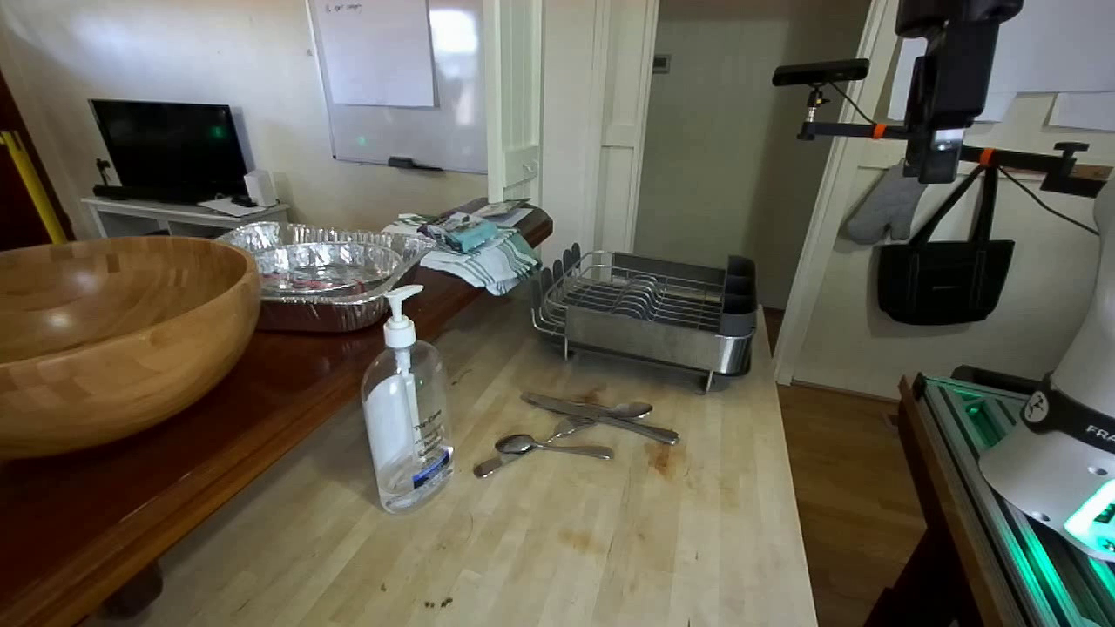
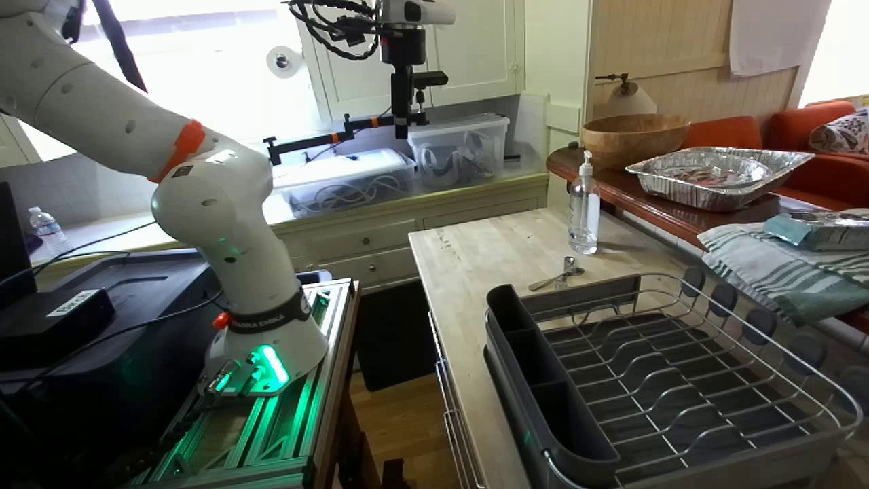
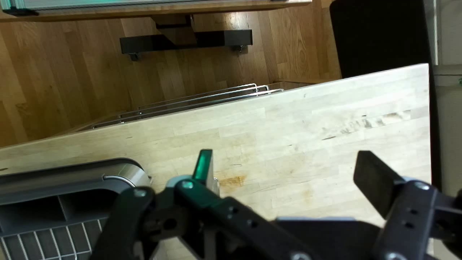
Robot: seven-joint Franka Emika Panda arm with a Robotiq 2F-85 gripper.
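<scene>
My gripper is open, its two fingers wide apart with bare countertop far below between them. In exterior view 1 the gripper (image 1: pixel 933 157) hangs high at the upper right, clear of everything on the counter. A loose pile of cutlery lies on the wooden counter: a knife (image 1: pixel 617 420), a spoon (image 1: pixel 564 449) and other pieces crossing one another. Behind the pile stands a dish rack (image 1: pixel 638 336) with a dark cutlery holder (image 2: pixel 554 391) split into compartments, which look empty. From above, most of the cutlery is hidden behind my gripper's body.
A clear pump bottle (image 1: pixel 408 428) stands beside the cutlery. On the raised brown ledge are a wooden bowl (image 1: pixel 125 324), foil trays (image 1: pixel 366 303) and folded towels (image 1: pixel 502 261). The counter (image 1: pixel 679 564) in front of the cutlery is bare.
</scene>
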